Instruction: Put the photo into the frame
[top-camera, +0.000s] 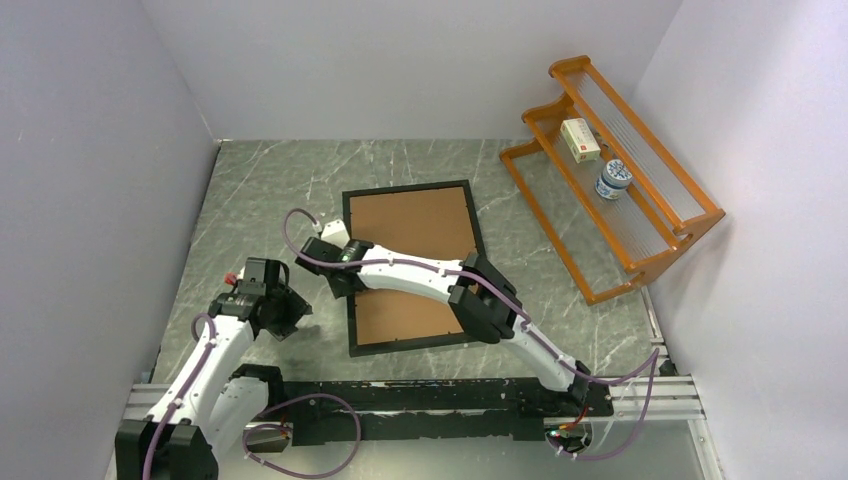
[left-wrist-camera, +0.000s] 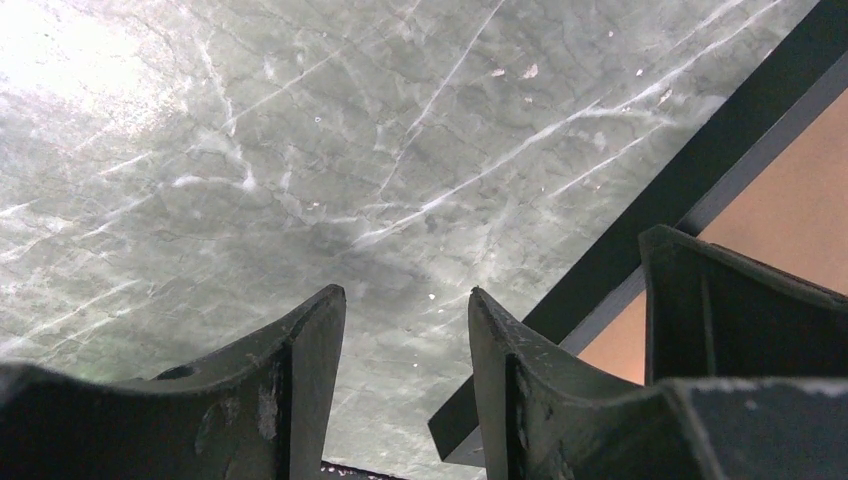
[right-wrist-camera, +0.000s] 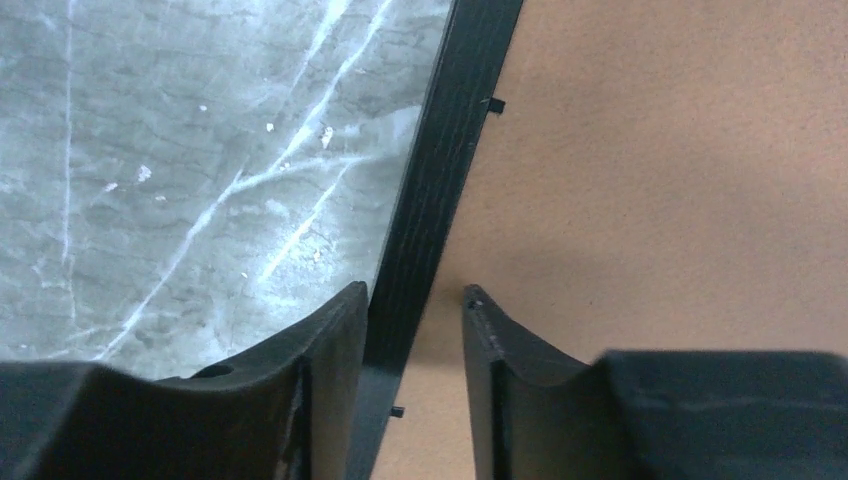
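Note:
The black-edged frame (top-camera: 412, 188) lies flat on the table, its brown backing board (top-camera: 405, 215) facing up. Small dark tabs (right-wrist-camera: 496, 105) stick out over the board along the inner edge. No photo can be made out. My right gripper is over the frame's left side, part open; in its wrist view one finger appears on the outer side of the black border and the other over the board. Whether they touch it, I cannot tell. My left gripper is part open and empty, above bare table left of the frame.
A wooden shelf (top-camera: 620, 275) with a small box (top-camera: 580, 140) and a blue-white jar (top-camera: 613, 178) stands at the right. In the left wrist view, part of the right gripper shows close by, over the frame. The left gripper has a small red part on it, mostly hidden.

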